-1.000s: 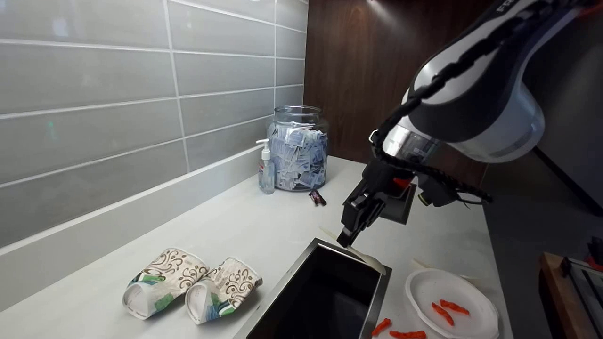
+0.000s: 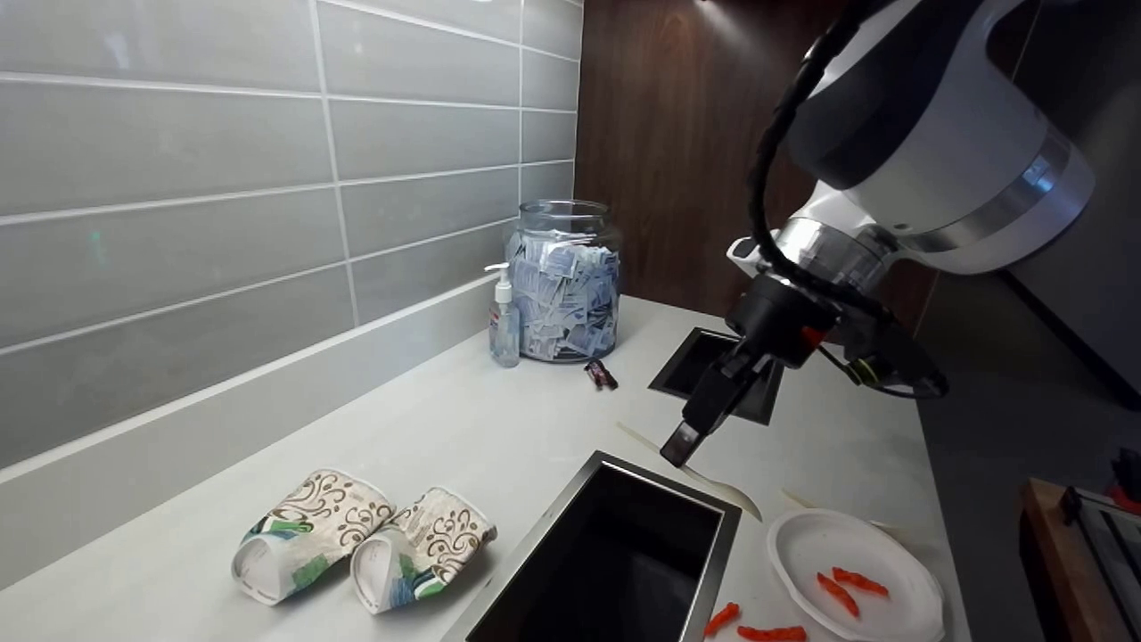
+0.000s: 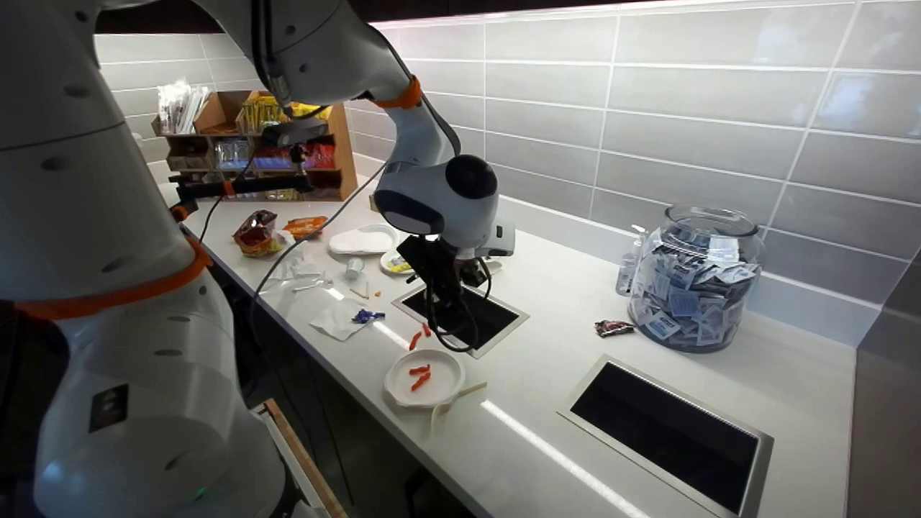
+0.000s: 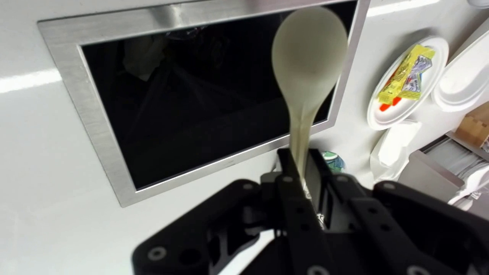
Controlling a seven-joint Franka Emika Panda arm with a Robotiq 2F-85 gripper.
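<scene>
A pale plastic spoon [image 4: 310,55] is clamped by its handle in my gripper, which is shut on it. In the wrist view the spoon's bowl points away from the fingers, in front of the dark rectangular opening [image 4: 183,119]. Seen from exterior view 1, my gripper [image 2: 676,444] is near the metal-framed opening's [image 2: 620,556] far edge, with the spoon's bowl [image 2: 738,497] toward the right and its thin handle [image 2: 638,433] sticking out to the left. Exterior view 2 has the arm hiding the gripper's tips.
A white plate [image 2: 797,535] with red pieces stands right of the opening; more red pieces [image 2: 772,633] lie on the counter. Two patterned paper cups [image 2: 321,524] lie at the left. The glass jar [image 2: 563,289] and pump bottle [image 2: 504,326] stand by the wall. Another opening [image 3: 665,432] is near the jar.
My gripper has moved a little to the right in exterior view 1, carrying the spoon with it. The cups, plate and jar have stayed put.
</scene>
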